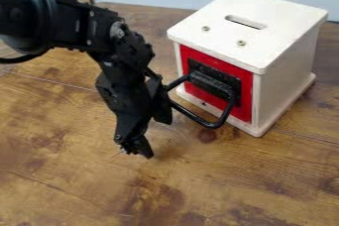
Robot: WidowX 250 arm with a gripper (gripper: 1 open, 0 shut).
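My black gripper (149,136) hangs low over the wooden table, just left of a white wooden box (272,52) with a red front panel (240,72). A black slotted part (211,81) is set in the panel, and a black looped bar reaches out from it toward the gripper, partly behind it. Whether the gripper touches the bar or holds anything is unclear, as is the state of its fingers.
The wooden table (79,180) is clear in front and to the left. A pale wall or board stands along the back, behind the box.
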